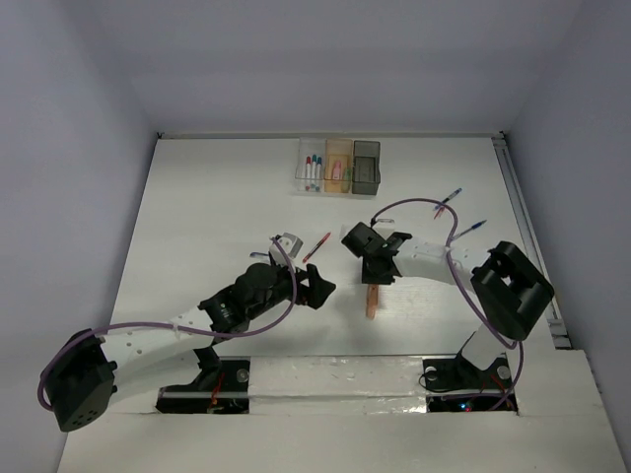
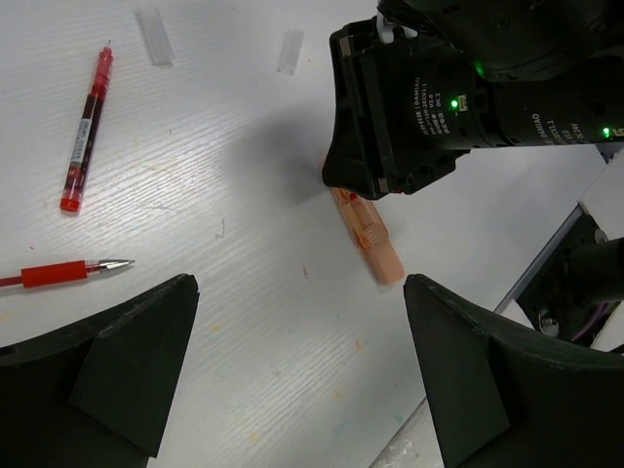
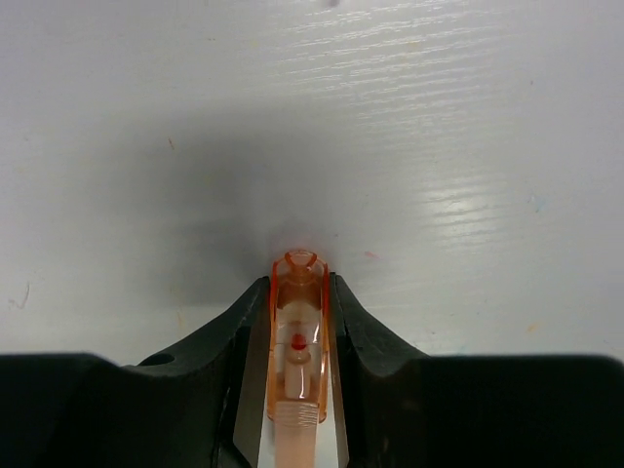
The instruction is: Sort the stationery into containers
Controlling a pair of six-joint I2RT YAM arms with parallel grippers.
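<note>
An orange translucent stationery piece with a pale end is pinched in my right gripper, which is shut on its sides. In the left wrist view the same orange piece juts out below the right gripper's dark fingers. My left gripper stands open and empty over the table. Beyond its left finger lie an uncapped red pen and a red-grip pen. At the back is a clear container of markers, beside an orange one and a dark one.
Several blue and red pens lie toward the right side, partly behind the right arm's cable. Two clear strips rest beyond the red pen. The table's left half is mostly bare.
</note>
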